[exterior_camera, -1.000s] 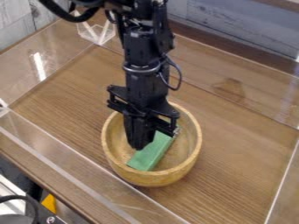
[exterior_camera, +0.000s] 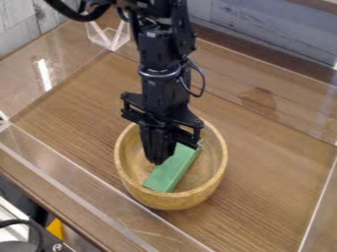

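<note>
A tan round bowl sits on the wooden table in the lower middle. A green rectangular object lies inside it, tilted diagonally. The black arm comes down from the top, and its gripper hangs over the back left part of the bowl, at the upper end of the green object. Its fingertips look close together, with nothing visible between them; whether they touch the green object cannot be told.
The wooden table is mostly clear to the right and at the back left. A dark cable and a yellow piece lie at the lower left edge. A white item stands at the top left.
The arm and gripper have shifted very slightly. The bowl and green object look unchanged.
</note>
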